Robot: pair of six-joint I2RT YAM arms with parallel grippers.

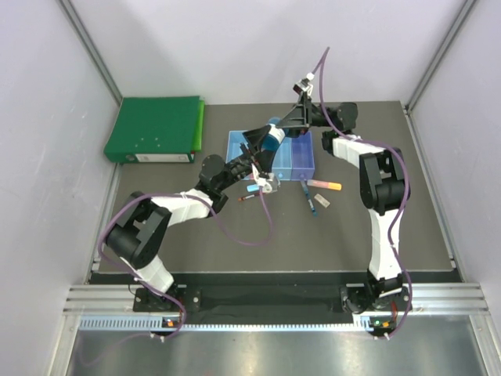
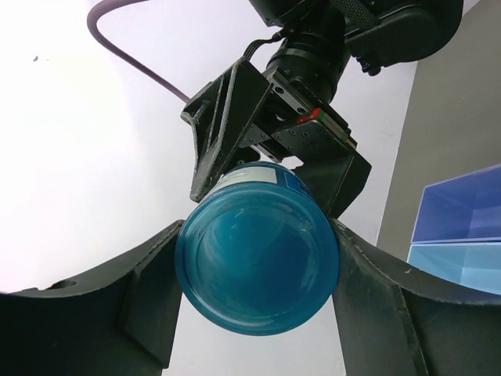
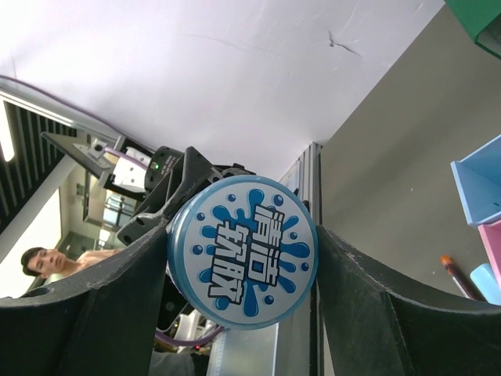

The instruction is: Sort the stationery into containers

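A round tub (image 1: 272,139) with a blue end and a white label is held in the air above the containers, between both arms. My left gripper (image 1: 264,146) is shut on it. In the left wrist view its blue translucent end (image 2: 258,262) faces the camera between my fingers. My right gripper (image 1: 285,130) is shut on the same tub from the other side. The right wrist view shows the printed light-blue lid (image 3: 244,252) between those fingers. Beneath are a light blue container (image 1: 235,144) and a purple-blue container (image 1: 304,160), partly hidden by the arms.
In front of the containers lie an orange-yellow stick (image 1: 325,185), a blue pen (image 1: 308,199), a small pale block (image 1: 322,200) and a red-tipped pen (image 1: 247,197). Green folders (image 1: 153,125) occupy the back left. The table's front is otherwise clear.
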